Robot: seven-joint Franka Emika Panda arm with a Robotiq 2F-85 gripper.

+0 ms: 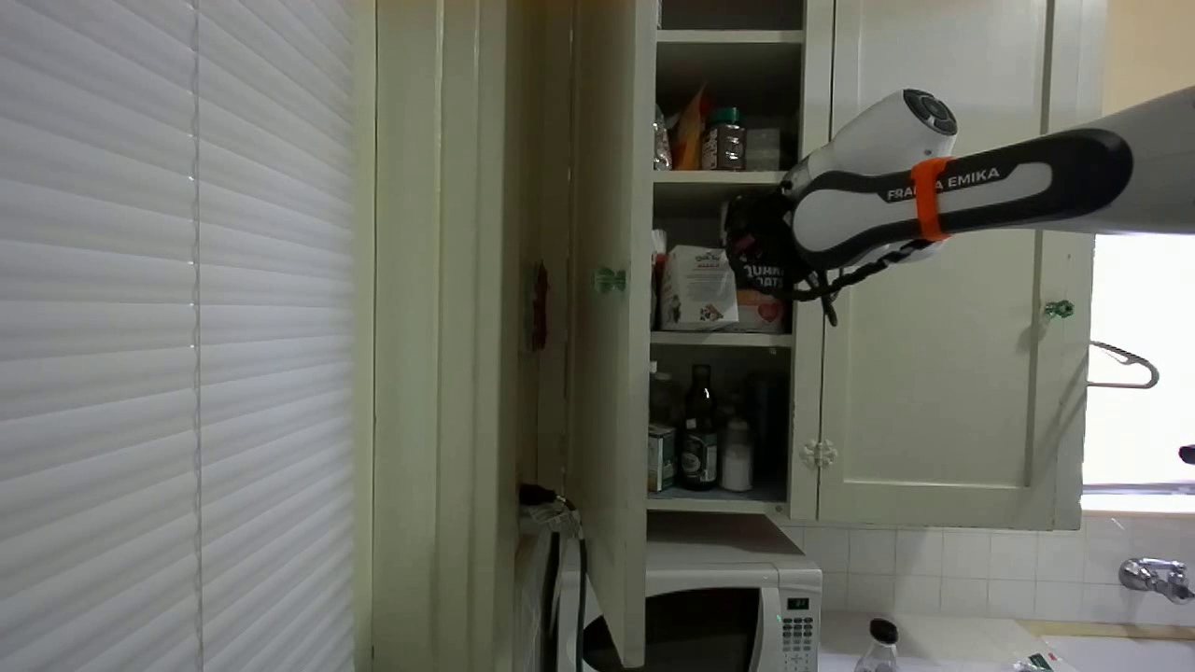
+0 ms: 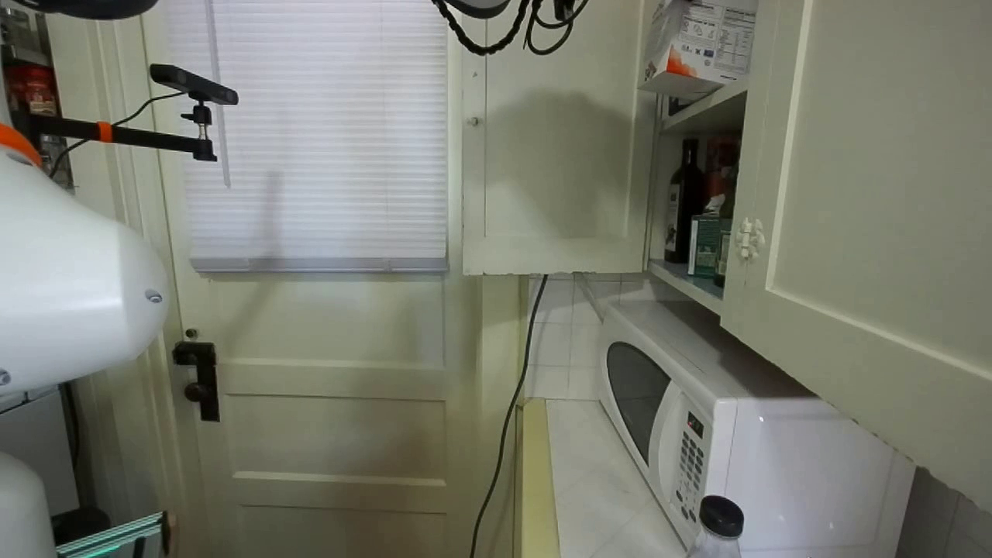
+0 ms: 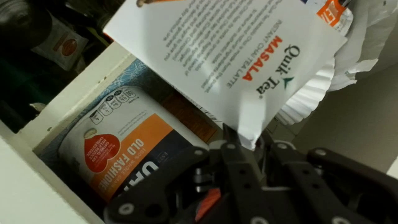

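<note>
A white Quik Tea masala chai box fills the upper middle of the wrist view. My gripper is shut on its near corner, where a flap sits between the fingertips. In exterior view 1 the box stands on the middle shelf's level, left of the dark gripper, whose fingers are hard to make out. Exterior view 2 shows a white box jutting past the shelf front, tilted; the gripper's fingers are out of that picture.
An oats canister stands beside the tea box. Crinkled white paper cups lie on its other side. The open cabinet door bounds the left, and the shelf above limits height. Bottles fill the shelf below.
</note>
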